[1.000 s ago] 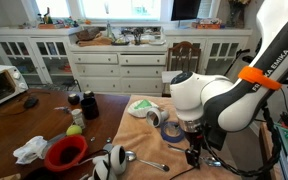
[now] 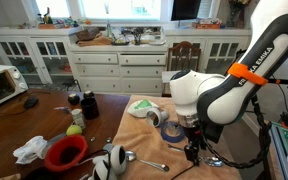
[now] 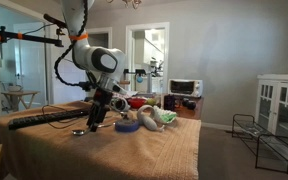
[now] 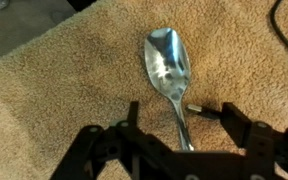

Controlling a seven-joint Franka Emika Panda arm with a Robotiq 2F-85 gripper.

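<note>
In the wrist view a metal spoon lies on a tan cloth, its bowl away from me and its handle running down between my fingers. My gripper is open above it, the fingers apart on either side of the handle. Beside the handle, near the right finger, is a short dark plug-like piece with a pale tip. From the side, my gripper hangs low over the cloth close to the spoon.
A blue tape roll and a tipped metal mug lie beyond the gripper. Another spoon is to the left, near a white object. A red bowl sits farther left. A dark cable crosses the cloth.
In exterior view 1 the arm and gripper have shifted slightly to the left. The things on the table look unmoved.
</note>
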